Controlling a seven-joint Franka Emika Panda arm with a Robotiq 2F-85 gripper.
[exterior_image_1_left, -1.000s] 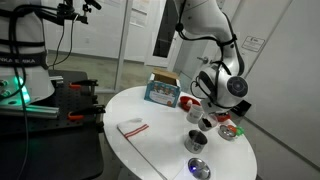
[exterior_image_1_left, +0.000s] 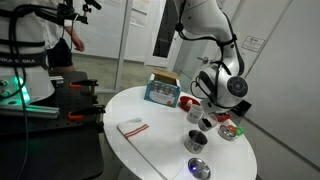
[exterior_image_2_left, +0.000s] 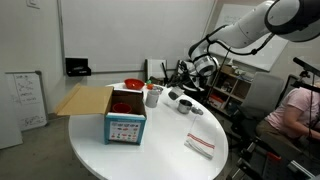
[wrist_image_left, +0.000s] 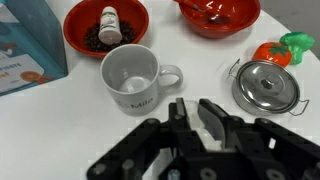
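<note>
My gripper points down at the table and is shut on a pale, shiny piece that shows only partly between its fingers in the wrist view. In exterior view 1 a small grey cup-like object (exterior_image_1_left: 207, 124) sits tilted just below the gripper; in exterior view 2 it shows as a dark-mouthed cup (exterior_image_2_left: 176, 93). The fingers hide where it is held. Close beside the gripper, apart from it, a white mug (wrist_image_left: 130, 78) stands upright with its handle towards the fingers.
Beyond the mug are a red bowl (wrist_image_left: 82, 36) with dark beans and a white bottle, and another red bowl (wrist_image_left: 222, 14). A lidded silver pot (wrist_image_left: 266, 86) and a tomato (wrist_image_left: 270, 55) lie to the right. A steel pot (exterior_image_1_left: 196, 142), box (exterior_image_1_left: 162, 88) and folded cloth (exterior_image_1_left: 133, 127) stand around open table.
</note>
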